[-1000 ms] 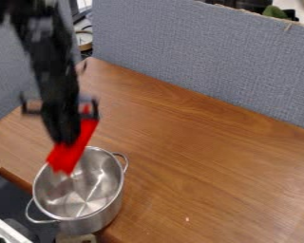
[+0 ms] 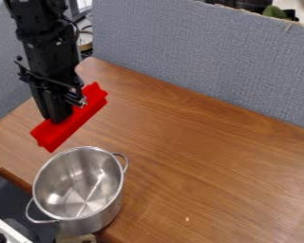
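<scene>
My black gripper (image 2: 61, 97) is at the upper left, shut on a red block (image 2: 69, 121) that it holds tilted in the air above the wooden table. A steel pot (image 2: 79, 190) with side handles stands at the lower left edge of the table, below the block. The block is outside the pot's opening, above and behind it.
The wooden table (image 2: 212, 157) is clear to the right and in the middle. Grey padded walls (image 2: 205, 52) border it at the back and left.
My gripper with the red block was low over the pot, and has since risen and moved back behind it. The pot has stayed in place.
</scene>
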